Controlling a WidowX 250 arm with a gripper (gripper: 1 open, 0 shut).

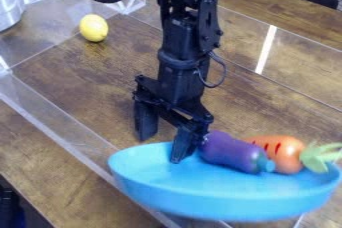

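My black gripper [166, 130] is open at the back rim of the blue bowl [187, 197]. One finger reaches down at that rim, the other stands to the left over the wooden table. A purple eggplant [234, 153] lies in the bowl just right of the gripper, with an orange carrot [283, 152] with a pale green top behind it to the right. The bowl looks tilted, with much of its near outer wall showing.
A yellow lemon [94, 28] lies at the back left, near a metal container [8, 0] at the edge. The table [74, 102] is clear left of the arm except for the lemon and the metal container. Clear strips run along the table.
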